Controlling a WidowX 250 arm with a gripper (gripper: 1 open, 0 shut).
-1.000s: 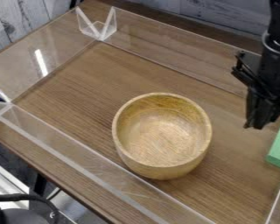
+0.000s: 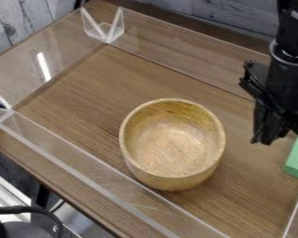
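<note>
A black robot gripper (image 2: 266, 136) reaches down at the right side of the view, its narrow fingertips close together, with nothing visible between them. Left of it, a round tan bowl (image 2: 171, 146) stands empty on the wooden surface. Partly behind the arm at the right edge lies a green object (image 2: 297, 158), to the right of and below the fingertips.
Clear plastic walls line the wooden surface (image 2: 89, 84). A small clear plastic piece (image 2: 104, 28) is at the back left. The back middle is bare. Dark cables (image 2: 15, 218) show at the bottom left.
The arm has shifted slightly over the last second, with its upper body appearing a little larger and lower. The bowl has not moved.
</note>
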